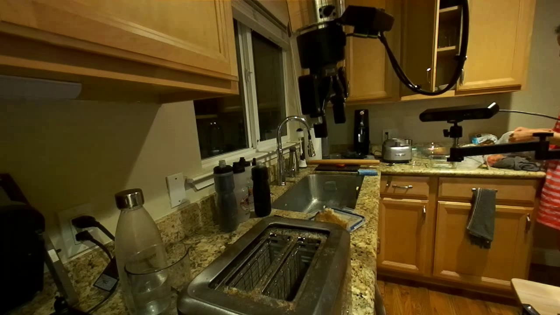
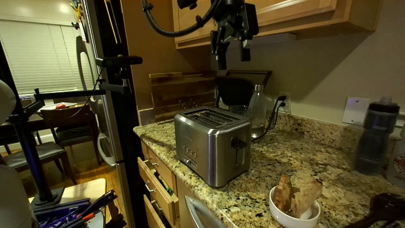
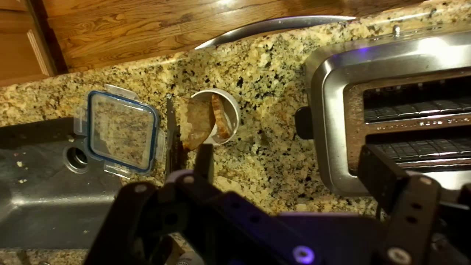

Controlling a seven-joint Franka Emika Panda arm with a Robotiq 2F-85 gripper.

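Note:
High above the counter, my gripper points down with its fingers wide apart and nothing between them. A white bowl [image 2: 292,220] on the counter holds two pieces of bread [image 2: 303,193] that stick up past its rim. The silver toaster [image 2: 212,148] stands beside it, and its two slots [image 3: 419,101] look empty from above. In the wrist view, the bread lies beyond my left finger [image 3: 204,161], while my right finger [image 3: 379,176] overlaps the toaster's edge. The bowl itself is hidden behind the toaster in exterior view 1.
A clear blue-edged lid [image 3: 123,130] overhangs the sink [image 3: 53,190]. Several bottles [image 1: 225,197] line the wall. A glass bottle [image 1: 137,236] and a drinking glass [image 1: 157,273] stand behind the toaster. Bare counter [image 3: 269,110] separates bowl and toaster.

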